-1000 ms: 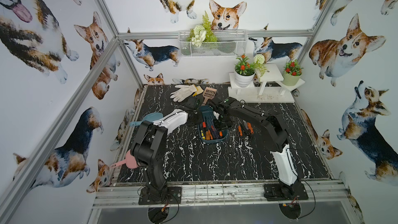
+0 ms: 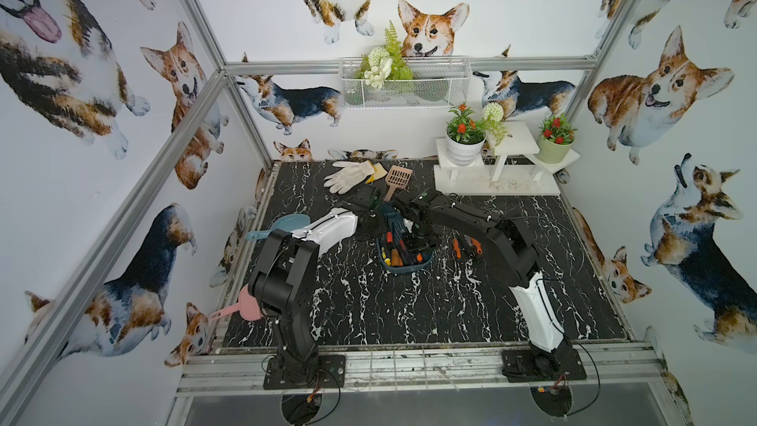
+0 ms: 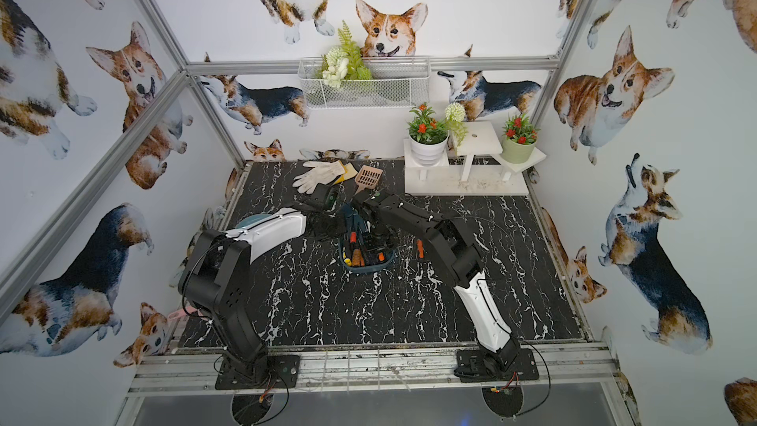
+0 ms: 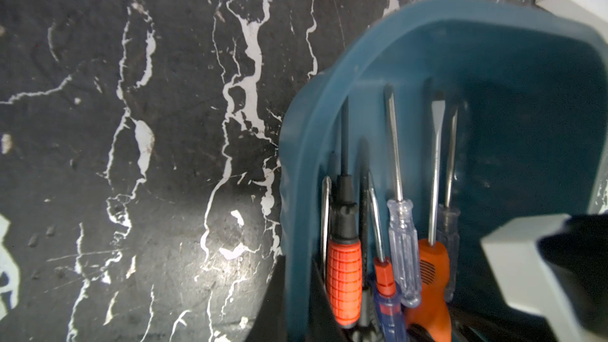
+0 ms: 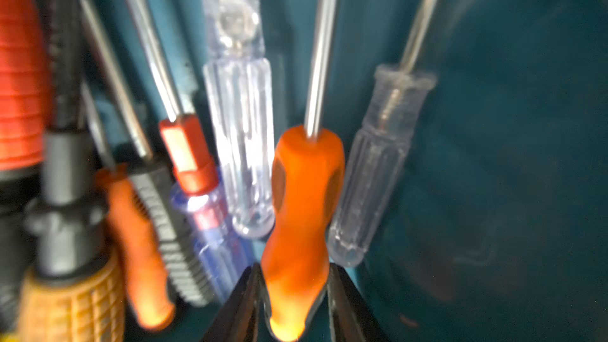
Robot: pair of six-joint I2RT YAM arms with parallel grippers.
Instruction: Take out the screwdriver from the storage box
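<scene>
A blue storage box (image 2: 406, 269) stands mid-table with several screwdrivers inside. In the left wrist view, its side rim (image 4: 295, 228) passes between the fingers of my left gripper, which is shut on it. My right gripper is inside the box, open, its fingertips on either side of the orange screwdriver handle (image 5: 300, 215). Clear-handled screwdrivers (image 5: 240, 126) flank that handle. Farther left is a screwdriver with a red-and-black handle (image 4: 345, 278). Whether the right fingers touch the orange handle, I cannot tell.
Orange-handled tools (image 2: 468, 247) lie right of the box. Behind it are a slotted tan spatula (image 2: 398, 179) and white gloves (image 2: 351, 176). A blue scoop (image 2: 290, 222) and pink scoop (image 2: 248, 305) lie left. The front table is clear.
The right arm has shifted slightly left, and its gripper now covers more of the box. The left arm looks unmoved.
</scene>
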